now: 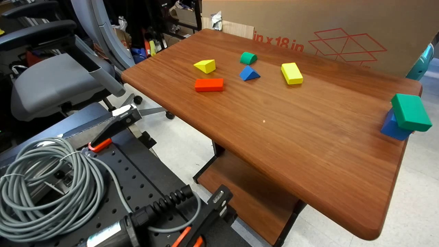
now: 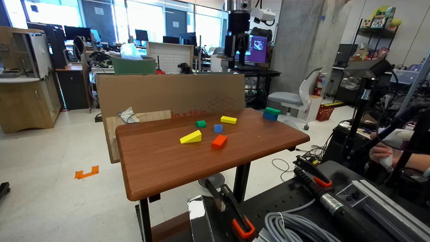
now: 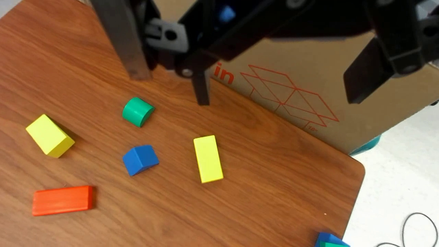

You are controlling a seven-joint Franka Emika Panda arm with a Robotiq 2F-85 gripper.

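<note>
My gripper is open and empty, held high above the far side of the table; exterior view 2 has the gripper [image 2: 236,64] near its top edge. On the wood lie a yellow rectangular block [image 3: 208,159], a blue triangular block [image 3: 140,160], a green rounded block [image 3: 138,111], a yellow wedge [image 3: 49,136] and a red block [image 3: 62,201]. At the table's right end a green flat block [image 1: 411,112] rests on a blue block [image 1: 393,127], tilted and overhanging it.
A large cardboard sheet [image 1: 329,31] stands along the back edge of the brown table [image 1: 288,136]. The table's middle and front are clear. A dark cart with coiled grey cable [image 1: 51,189] and clamps stands in front. The stacked pair sits close to the right edge.
</note>
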